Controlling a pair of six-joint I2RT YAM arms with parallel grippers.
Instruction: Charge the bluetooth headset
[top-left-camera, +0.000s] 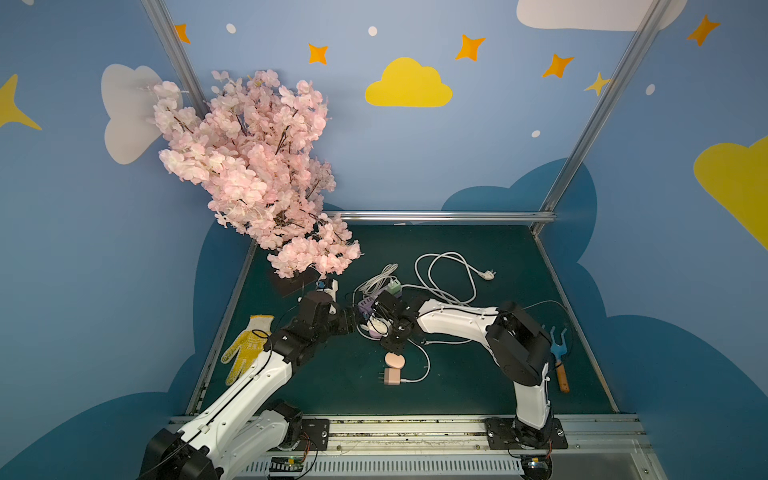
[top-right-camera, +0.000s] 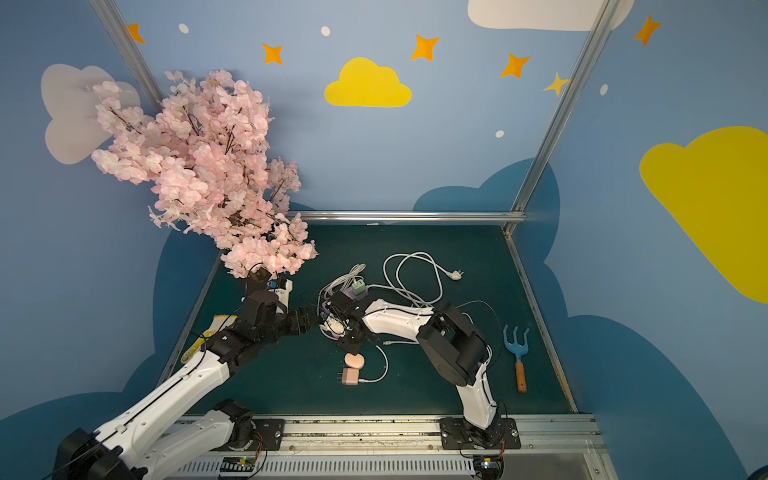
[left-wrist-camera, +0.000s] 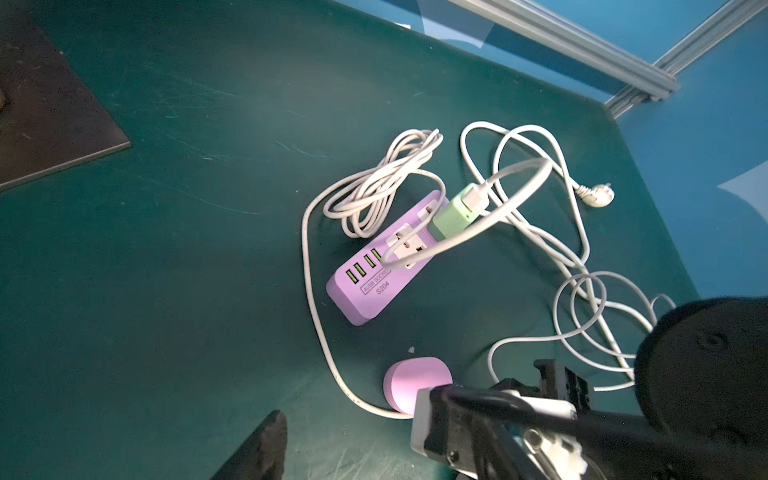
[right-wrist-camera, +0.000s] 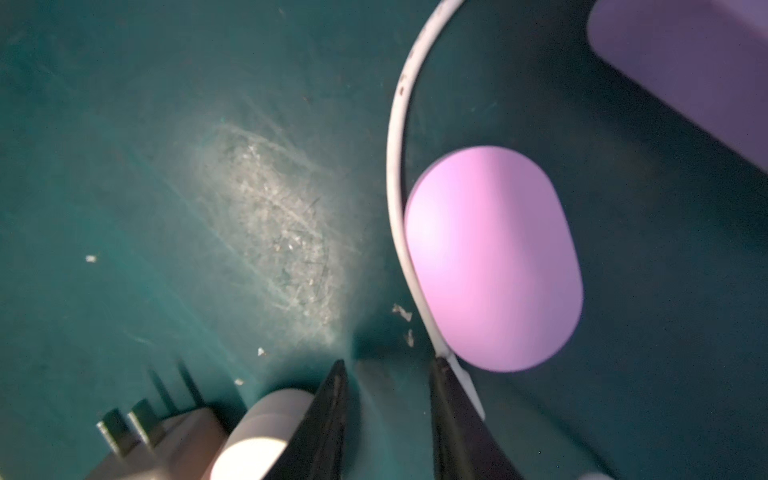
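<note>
A lilac oval headset case (right-wrist-camera: 492, 256) lies on the green mat beside a white cable (right-wrist-camera: 400, 128). A purple power strip (left-wrist-camera: 360, 296) with USB ports carries a green charger (left-wrist-camera: 452, 216). My left gripper hangs left of the strip with its fingers apart and empty. My right gripper stands open low over the mat, just in front of the lilac case. A peach case (top-left-camera: 394, 361) and a peach charger (top-left-camera: 391, 377) lie nearer the front.
A yellow glove (top-left-camera: 240, 352) lies at left, a blossom tree (top-left-camera: 256, 168) stands at back left, and a blue garden fork (top-right-camera: 517, 348) lies at right. Loose cables (left-wrist-camera: 584, 248) cover the back right; the front corners are fairly clear.
</note>
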